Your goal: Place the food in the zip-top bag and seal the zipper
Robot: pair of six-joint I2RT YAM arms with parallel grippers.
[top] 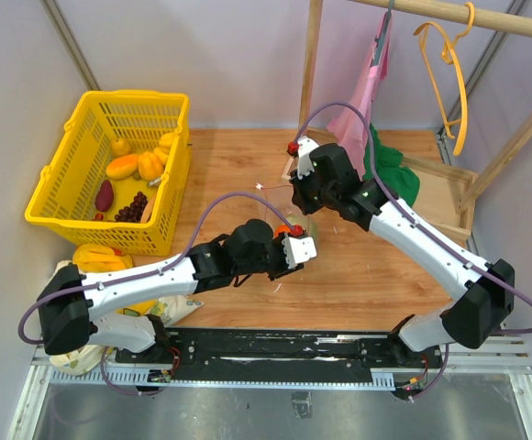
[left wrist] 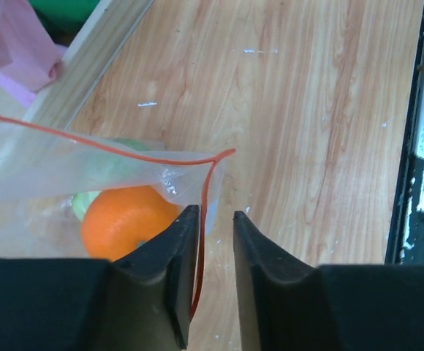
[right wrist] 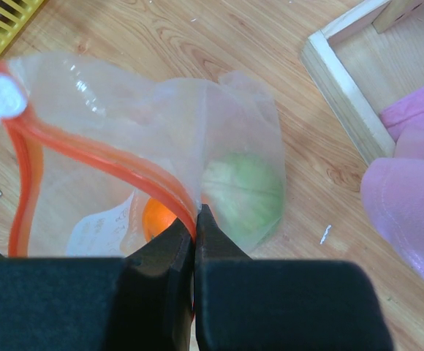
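A clear zip bag with an orange-red zipper (right wrist: 117,157) holds an orange fruit (left wrist: 128,219) and a pale green round item (right wrist: 241,197). My right gripper is shut on the bag's zipper edge, holding it up over the table. My left gripper is partly open at the near side of the bag; the orange zipper strip runs down along its left finger. In the top view my left gripper (top: 289,261) is just below and left of my right one (top: 298,188).
A yellow basket of toy food (top: 55,183) stands at the left. A wooden rack (right wrist: 347,95) with pink cloth (right wrist: 409,212), green cloth and an orange hanger fills the back right. The table is clear below and right of the bag.
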